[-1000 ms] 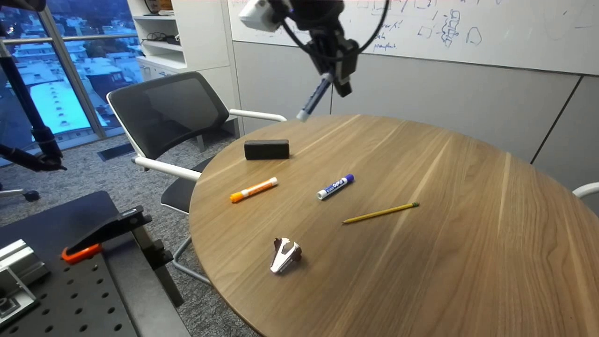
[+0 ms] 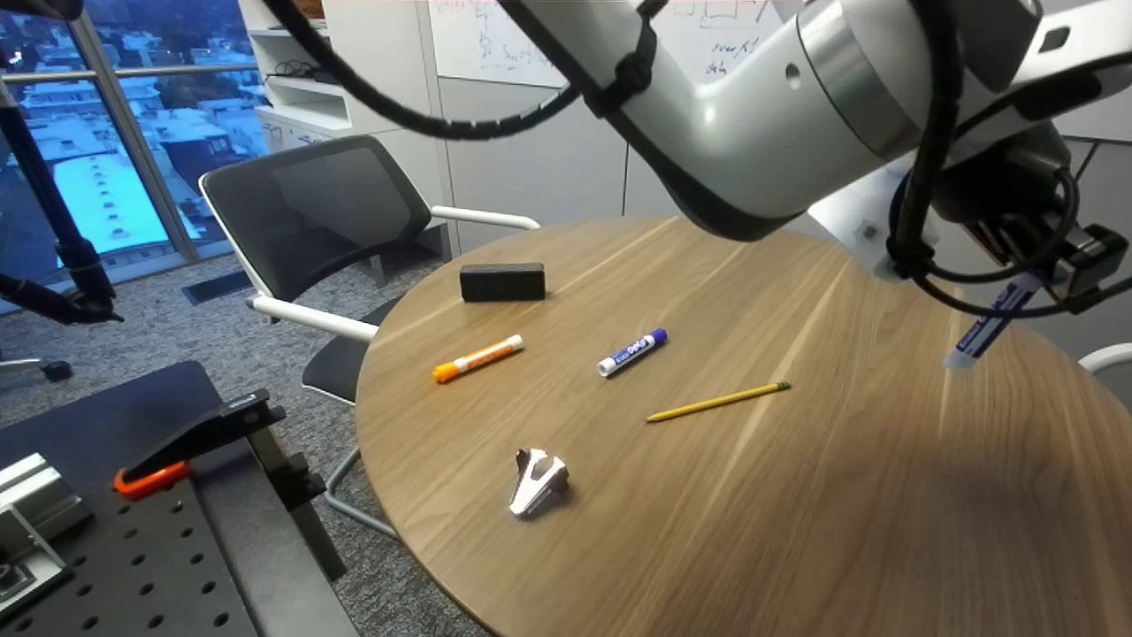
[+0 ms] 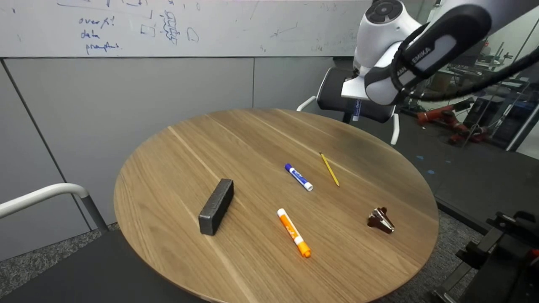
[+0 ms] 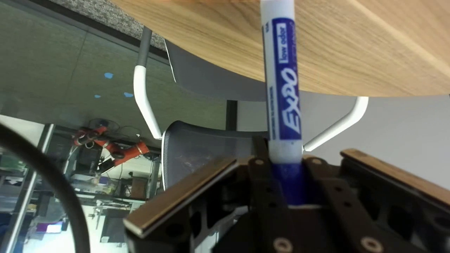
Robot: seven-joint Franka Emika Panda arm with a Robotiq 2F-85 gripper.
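Observation:
My gripper is shut on a blue-and-white Expo marker (image 4: 282, 80), clasping it by its blue cap end. The white end of this held marker (image 2: 992, 324) points down and clear of the tabletop in exterior view 1, at the table's right side. Another blue marker (image 2: 633, 352) lies near the middle of the round wooden table (image 2: 849, 510). To its left rests an orange marker (image 2: 478, 359). A yellow pencil (image 2: 719, 402) lies nearer the front. In exterior view 2 the gripper itself is hidden behind the arm, with part of the held marker (image 3: 356, 109) showing below.
A black eraser block (image 3: 216, 207) sits toward one side of the table, and a staple remover (image 2: 538, 483) stands near the edge. Chairs surround the table, one (image 4: 198, 147) beyond its edge in the wrist view. The table's right half is bare in exterior view 1.
The arm has swung from the back of the table to its right side in exterior view 1, carrying the marker along. The things on the table have stayed in place.

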